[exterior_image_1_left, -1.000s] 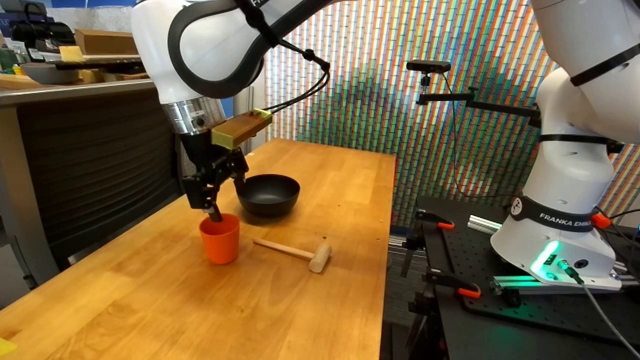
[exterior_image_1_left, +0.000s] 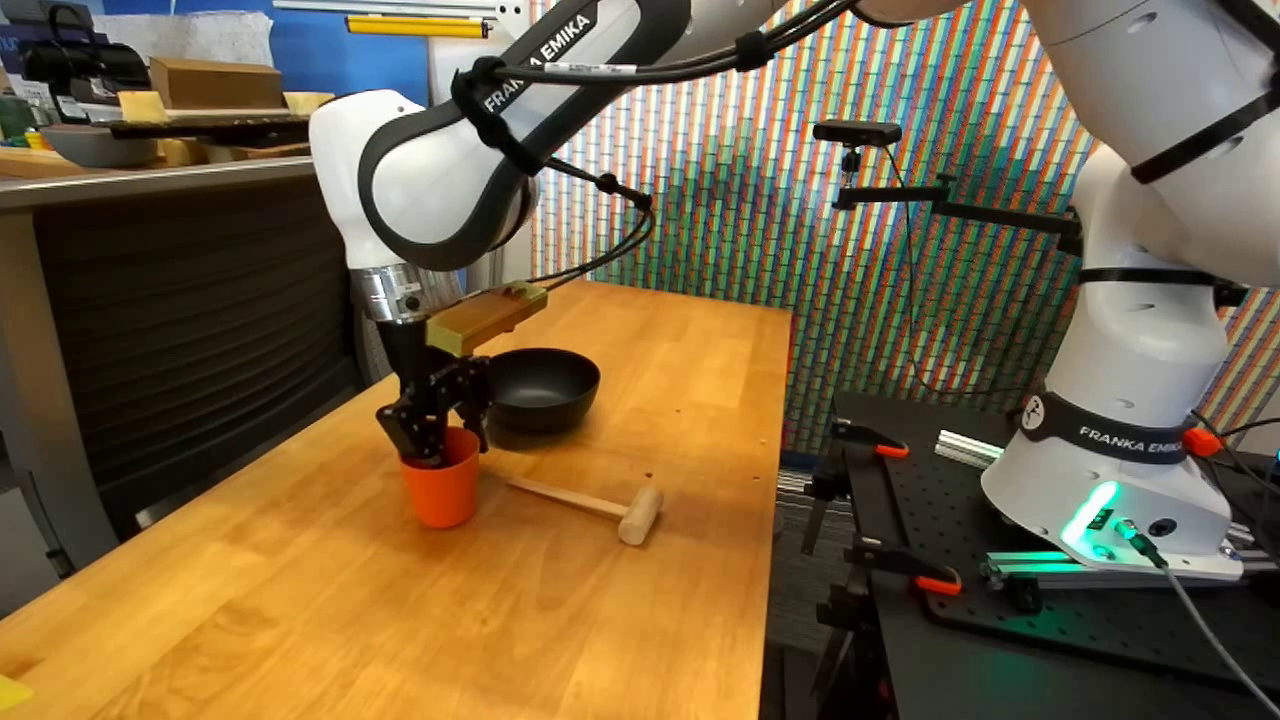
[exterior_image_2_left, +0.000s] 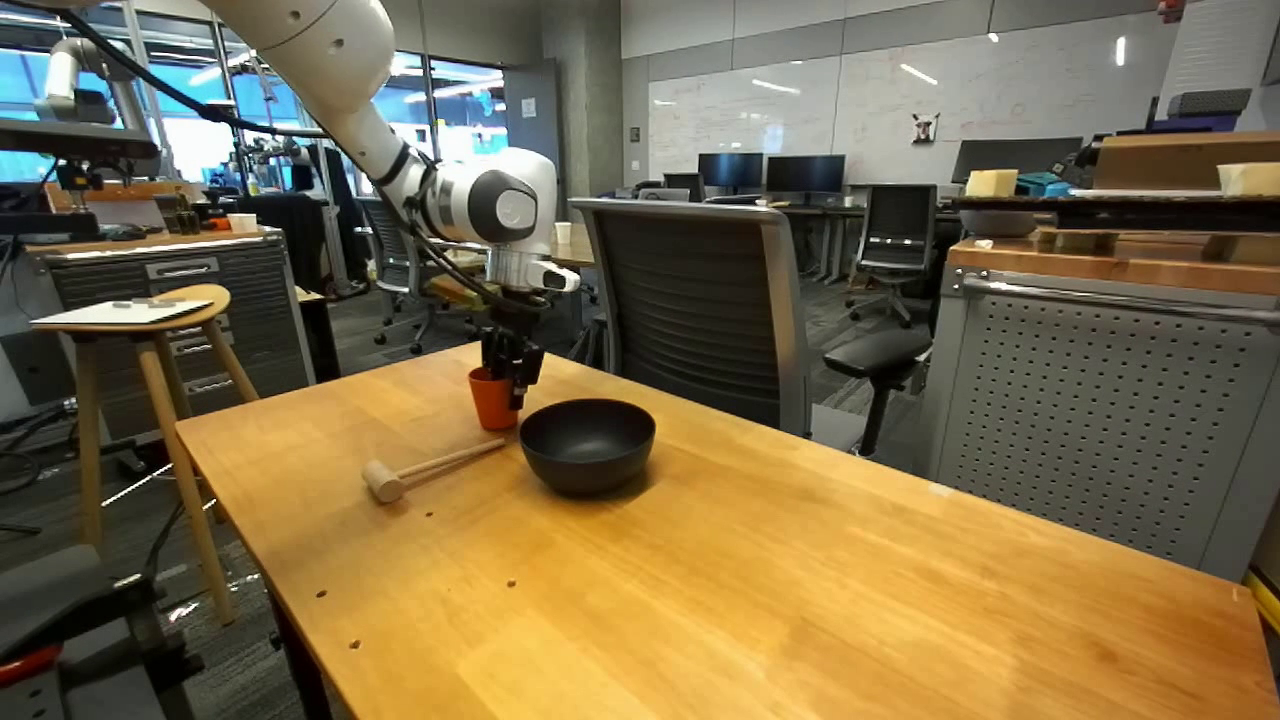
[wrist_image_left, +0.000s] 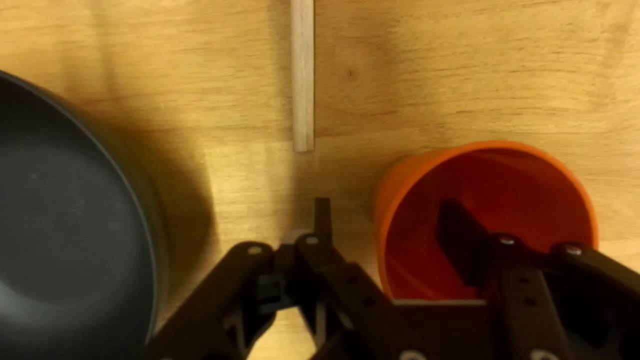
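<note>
An orange cup (exterior_image_1_left: 440, 492) stands upright on the wooden table. My gripper straddles its near wall: one finger reaches down inside the cup, the other is outside, on the side toward the black bowl (wrist_image_left: 66, 240). The fingers stand part open, and in the wrist view a gap shows between the outer finger and the cup's wall. Beside the cup lies a wooden mallet (exterior_image_1_left: 642, 516), its handle end (wrist_image_left: 303, 120) pointing toward the gap between cup and bowl. The mallet's head is outside the wrist view.
The black bowl sits close to the outer finger. In exterior view 2, bare table (exterior_image_2_left: 840, 576) stretches out past the bowl. An office chair (exterior_image_2_left: 702, 312) stands against the table's far edge.
My gripper has come down, so one finger is now deeper in the cup and the other is beside its wall. The cup, bowl and mallet look unmoved.
</note>
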